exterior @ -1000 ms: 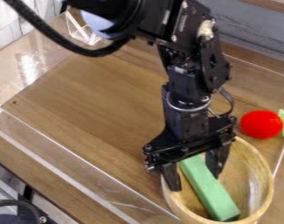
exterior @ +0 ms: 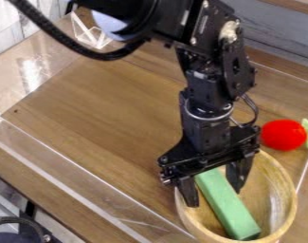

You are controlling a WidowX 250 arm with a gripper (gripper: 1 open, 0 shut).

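My gripper [exterior: 212, 180] hangs over a round tan wooden bowl [exterior: 282, 200] at the lower right, its fingers reaching down inside the rim around the upper end of a long green block [exterior: 229, 211]. The block lies slanted in the bowl. I cannot tell whether the fingers touch it.
A red round object [exterior: 282, 134] with a green item behind it lies right of the arm, outside the bowl. The wooden table [exterior: 99, 114] is clear to the left, with transparent edging along the near left. A grey wall runs along the back.
My gripper has shifted very slightly; the bowl and green block look unchanged.
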